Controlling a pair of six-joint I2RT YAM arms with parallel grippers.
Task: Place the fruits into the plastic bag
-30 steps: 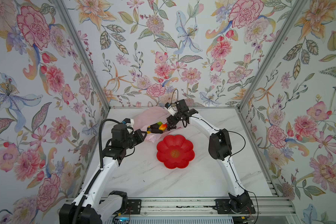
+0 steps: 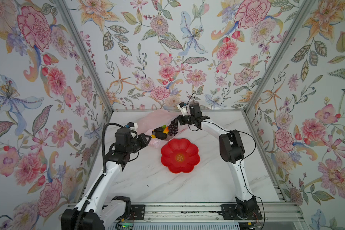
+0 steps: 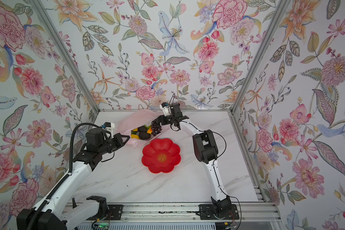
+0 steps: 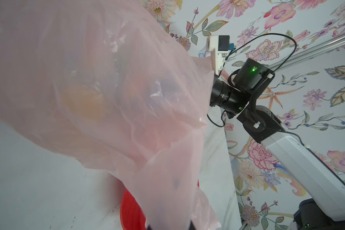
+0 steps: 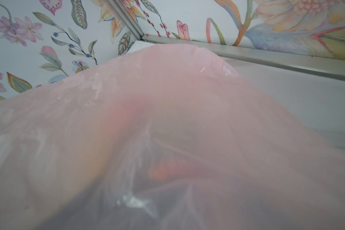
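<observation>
The pink plastic bag [image 2: 152,118] lies open towards the right at the back of the table, several fruits in its mouth. Dark grapes [image 2: 172,129], dark avocado-like fruits [image 3: 144,135] and an orange-yellow fruit [image 2: 166,130] show there; blurred colours show through the film in both wrist views. At the bag's front left edge my left gripper is shut on the gathered film. My right gripper [image 2: 180,120] stands open on the right of the grapes, at the bag's upper edge; pink film fills most of the right wrist view and its fingers are hidden there.
An empty red flower-shaped bowl [image 2: 180,167] stands in front of the bag, close to its front edge. White table surface [image 2: 222,180] is free to the right and in front. The patterned back wall [image 2: 203,92] rises close behind the bag.
My right gripper has drawn back to the right, away from the grapes, uncovering more of them. The grapes now show loose in the bag's mouth. My left arm has stayed put.
</observation>
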